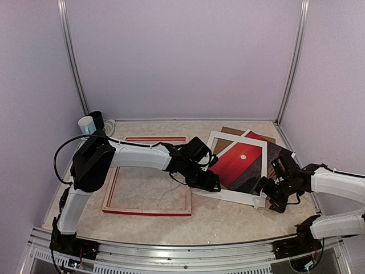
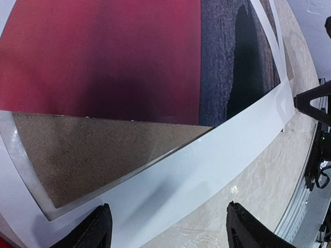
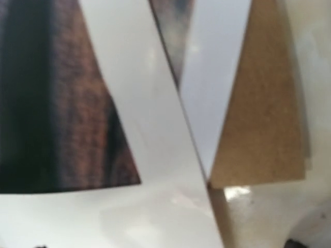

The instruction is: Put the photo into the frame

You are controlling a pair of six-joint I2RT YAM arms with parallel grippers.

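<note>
The red-edged empty frame [image 1: 147,213] lies flat on the left. On the right a white mat [image 1: 231,196] lies askew over the red and dark photo [image 1: 234,162], whose white border runs slantwise beneath it. My left gripper is open above the mat's lower left strip; its fingers [image 2: 98,227] are apart with nothing visibly held. At the mat's lower right corner, my right gripper [image 1: 263,195] is open. In the right wrist view only its fingertips [image 3: 296,243] show at the bottom edge, wide of the mat's corner.
A brown board [image 1: 231,131] lies under the photo and sticks out at the back. Cups [image 1: 87,124] stand at the back left. Bare table [image 1: 222,224] shows in front of the mat. My left arm spans the frame's upper part.
</note>
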